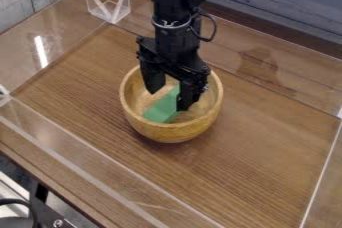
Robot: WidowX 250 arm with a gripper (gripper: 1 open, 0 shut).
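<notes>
A yellow round bowl [193,126] sits in the middle of the wooden table, with a green object [166,111] lying inside it. My black gripper [170,86] is open over the bowl, its fingers spread on either side above the green object. The arm hides part of the bowl's back.
The wooden table [254,177] is clear to the right and front. Clear plastic brackets stand at the left edge and back left. A dark cable shows at the bottom left corner, and a wall runs along the back.
</notes>
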